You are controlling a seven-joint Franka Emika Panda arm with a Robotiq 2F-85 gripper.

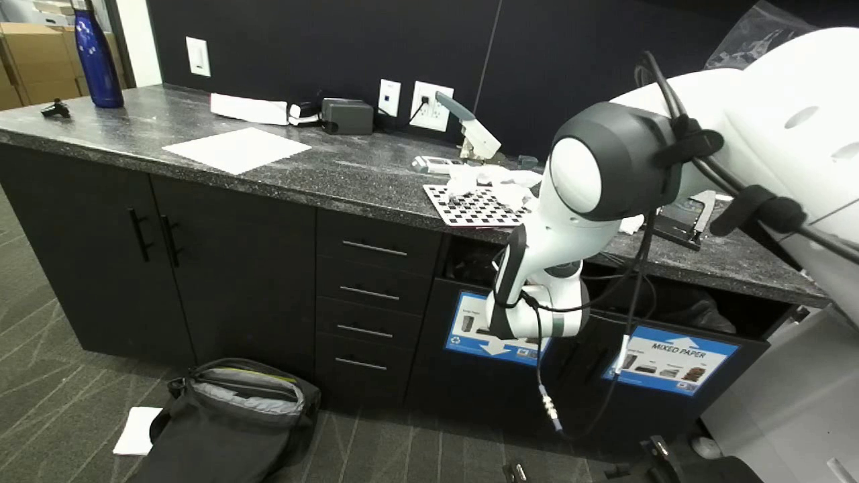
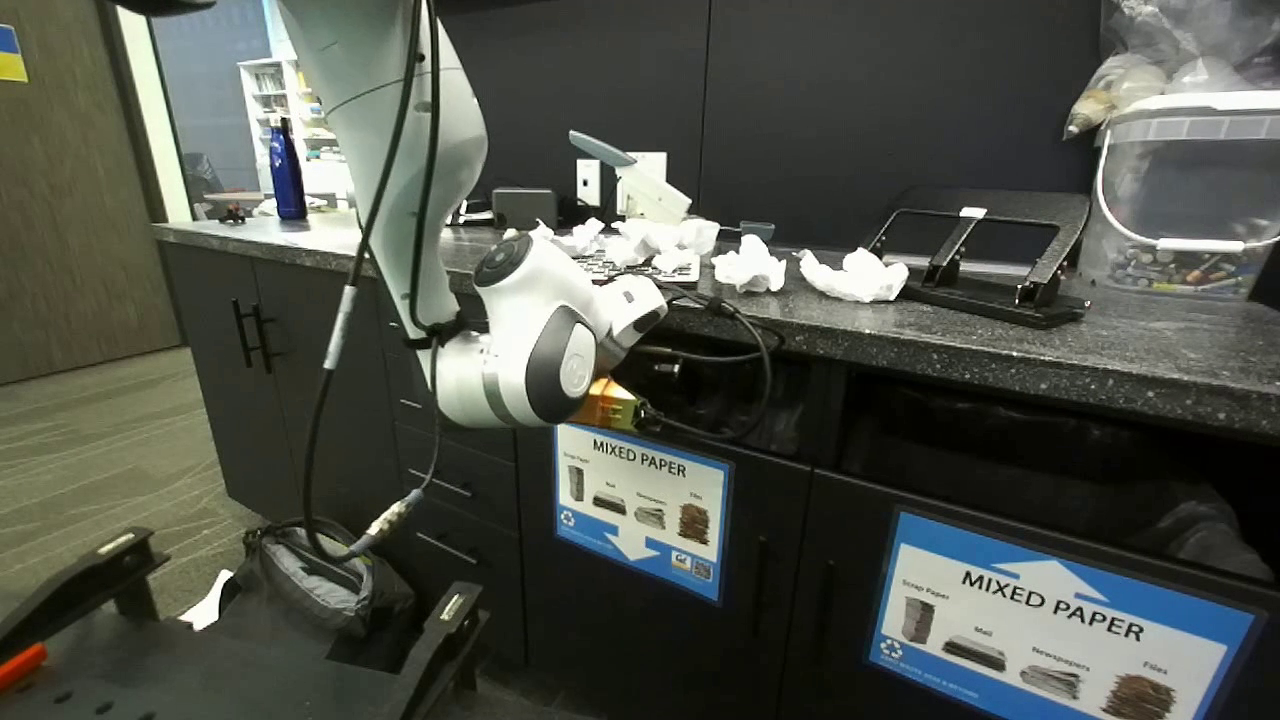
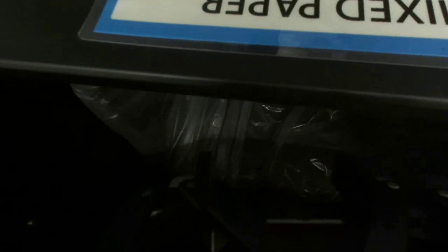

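In exterior view 2 my gripper (image 2: pixel 638 414) is at the left bin opening, above a MIXED PAPER sign (image 2: pixel 642 504); only its orange housing shows clearly. The fingers are lost in the dark there, and the arm covers them in exterior view 1. The wrist view looks into the dark opening, where a clear plastic liner (image 3: pixel 210 130) hangs below the front panel's edge. I cannot make out the fingers or anything between them. Crumpled white papers (image 2: pixel 750 264) lie on the counter, some over a checkered board (image 1: pixel 475 212).
The dark counter (image 2: pixel 960 342) overhangs the bin openings. A black stand (image 2: pixel 996 258) and a clear bucket (image 2: pixel 1182 228) occupy its right side. Toward the far left are a white sheet (image 1: pixel 237 149) and a blue bottle (image 1: pixel 96 60). A black bag (image 1: pixel 241 418) rests on the floor.
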